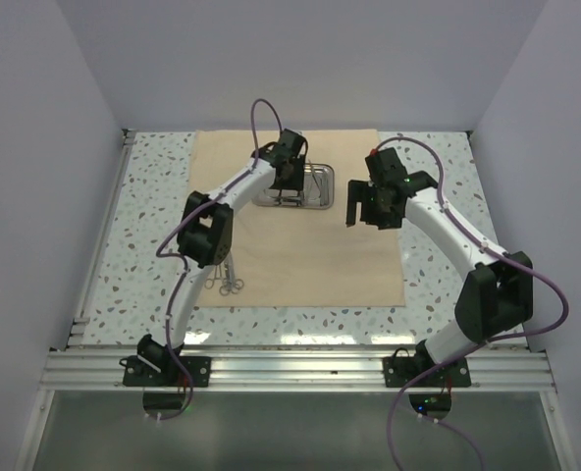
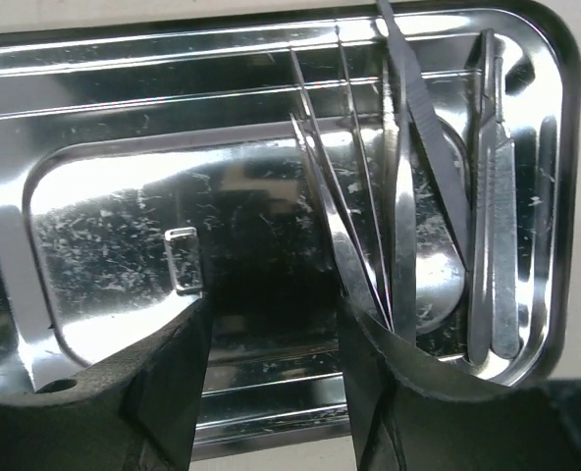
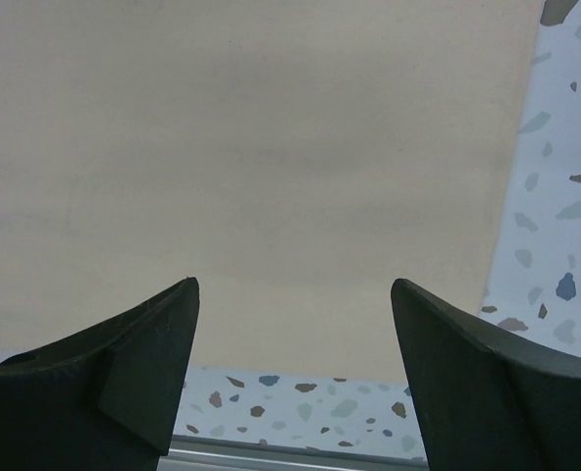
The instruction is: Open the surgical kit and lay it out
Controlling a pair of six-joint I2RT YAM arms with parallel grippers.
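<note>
A steel tray (image 1: 268, 196) sits on the beige cloth at the back. In the left wrist view it holds several slender tweezers (image 2: 402, 245) and scalpel handles (image 2: 502, 245) bunched toward its right side. My left gripper hangs over the tray, part open, its right finger near the leftmost tweezers, which are not seen gripped. My right gripper (image 1: 358, 201) stands open right of the tray, over empty cloth (image 3: 300, 196), with nothing between its fingers.
Several ringed instruments (image 1: 230, 280) lie on the cloth at the front left. The cloth's middle and front right are clear. Speckled table (image 1: 124, 265) borders the cloth.
</note>
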